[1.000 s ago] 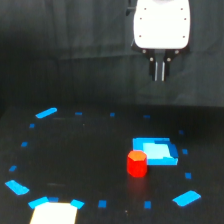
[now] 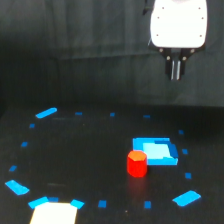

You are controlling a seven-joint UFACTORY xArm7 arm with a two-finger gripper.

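A red block with a hexagonal top stands upright on the dark table, just in front of a blue tray. That blue tray has a white area inside, and the block covers part of its near left side. My gripper hangs high at the upper right, pointing down, well above and behind both. Its dark fingers are close together and too small against the dark backdrop to judge their opening. I see nothing held below them.
Blue strips lie around the table: one at the far left, one at the near left, one at the near right. A pale block sits at the front left edge. Small blue marks dot the tabletop. The middle left is clear.
My gripper has shifted to the right at about the same height. The red block, the tray and the strips have stayed where they were.
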